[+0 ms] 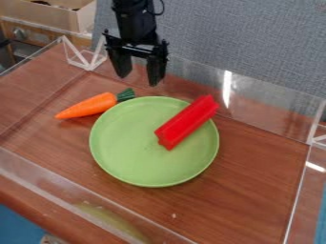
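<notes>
My black gripper [137,67] hangs at the top centre, above the wooden surface and behind the other objects, its two fingers spread open with nothing between them. An orange carrot [86,107] with green leaves lies at the left, beside a green plate [128,157]. A long red block [186,122] lies on the right part of the plate, slanting toward the back right.
Clear low walls [251,117] edge the wooden table [254,191], with white brackets at the corners. A cardboard box [45,14] stands outside at the top left. The front right of the table is clear.
</notes>
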